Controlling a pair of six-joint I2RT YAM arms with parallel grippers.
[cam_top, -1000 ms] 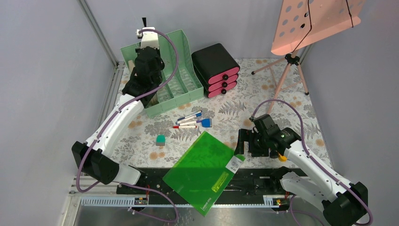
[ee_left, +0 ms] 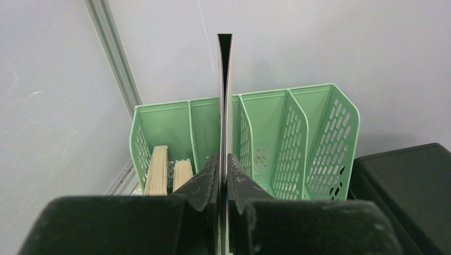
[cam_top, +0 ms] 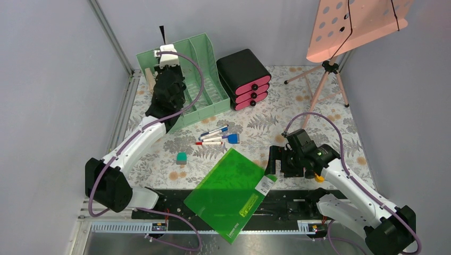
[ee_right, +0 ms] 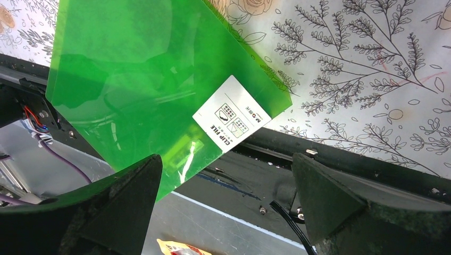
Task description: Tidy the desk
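My left gripper is shut on a thin flat item [ee_left: 224, 117], upright and edge-on in the left wrist view, dark at its top. Behind it stands the green divided rack [ee_left: 324, 95], two wooden pieces [ee_left: 157, 172] in its left part. From above, the left arm hides part of this rack [cam_top: 210, 111]. Over the front right, my right gripper is open and empty. A green clip file [ee_right: 127, 69] with a white label lies below it, reaching over the table's front edge. Several markers [cam_top: 213, 133], a blue-headed brush [cam_top: 233, 138] and a teal-and-grey block [cam_top: 181, 158] lie on the table.
A black drawer box [cam_top: 242, 66] with pink fronts stands right of the rack. At the back right rises a pink tripod stand [cam_top: 322, 87]. Part of a yellow object [cam_top: 319, 178] shows beneath the right arm. The table's right middle is clear.
In the top view, the left arm and the item in its gripper have drawn slightly toward the front of the table. The right arm and the objects on the table have not moved.
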